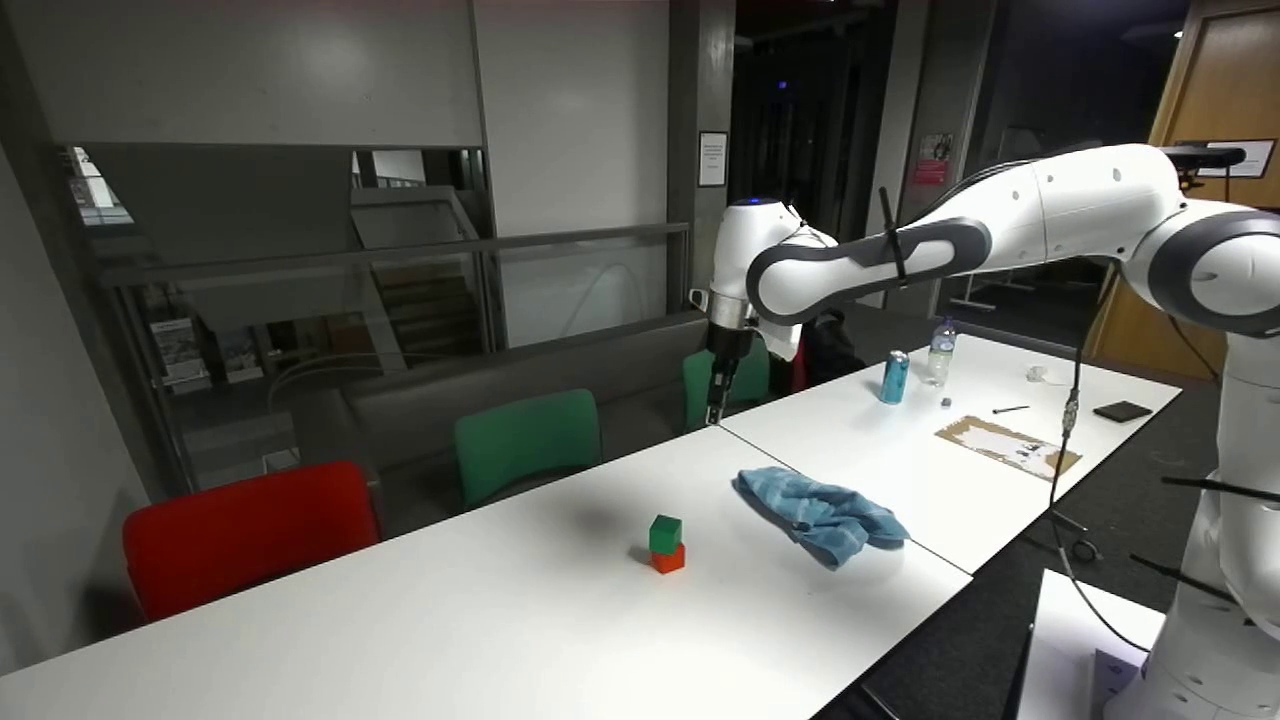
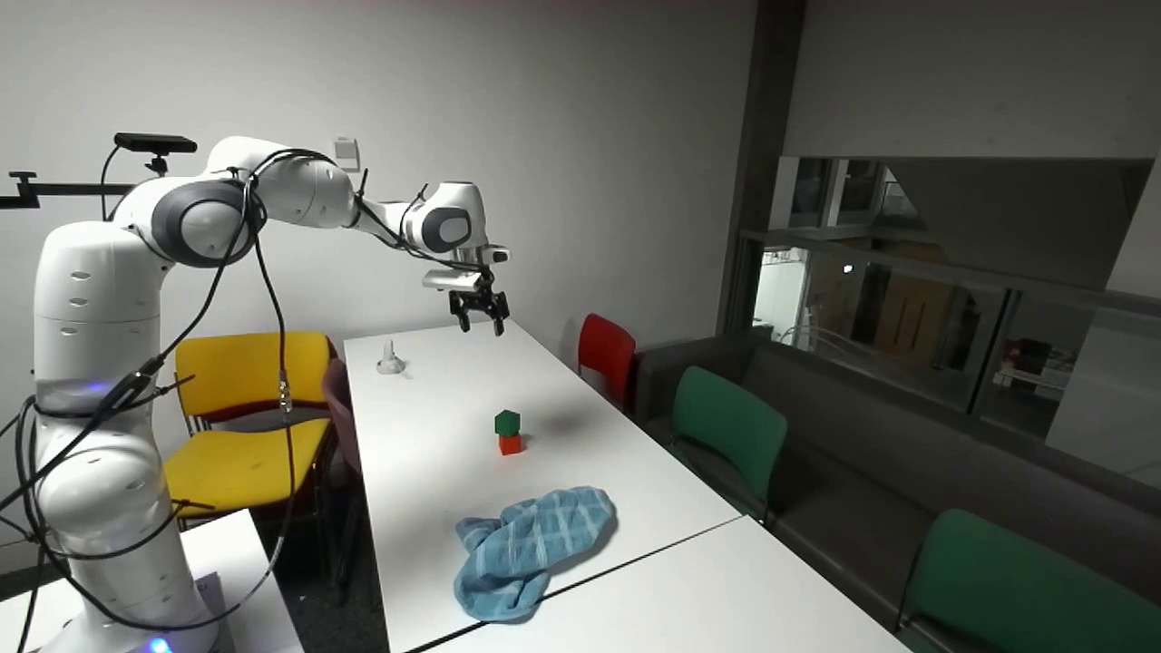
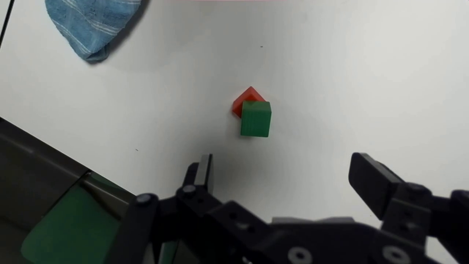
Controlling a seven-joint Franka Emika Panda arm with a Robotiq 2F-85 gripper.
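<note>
A green cube [image 1: 665, 533] rests on top of a red cube [image 1: 668, 560] on the white table. From the wrist view the green cube [image 3: 255, 119] covers part of the red cube [image 3: 248, 97], which is turned at an angle beneath it. A crumpled blue checked cloth [image 2: 534, 551] lies near the seam between two tabletops. My gripper [image 2: 481, 325] hangs well above the table, apart from both cubes. Its fingers [image 3: 204, 173] are spread wide in the wrist view, so it is open and bare table shows between them.
Across the seam are a blue can [image 1: 894, 377], a clear bottle [image 1: 942, 352] and a piece of cardboard [image 1: 1008, 445]. A small white object [image 2: 389, 360] stands at the table's other end. Green chairs [image 2: 726, 429] line one side. Much of the tabletop around the cubes is free.
</note>
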